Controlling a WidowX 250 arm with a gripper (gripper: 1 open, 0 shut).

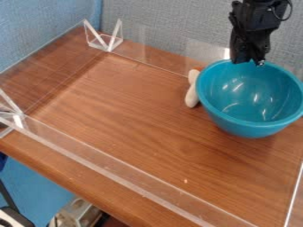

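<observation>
A teal plastic bowl [249, 106] sits at the right side of the wooden table. My black gripper [249, 55] is above the bowl's back rim, pointing down, shut, with nothing visible between its fingertips. A small pale plush object [190, 89] lies just left of the bowl, partly hidden behind it.
The table [119, 124] is clear across its middle and left, edged by transparent walls. A clear bracket [103, 35] stands at the back left corner, and a grey panel runs along the back.
</observation>
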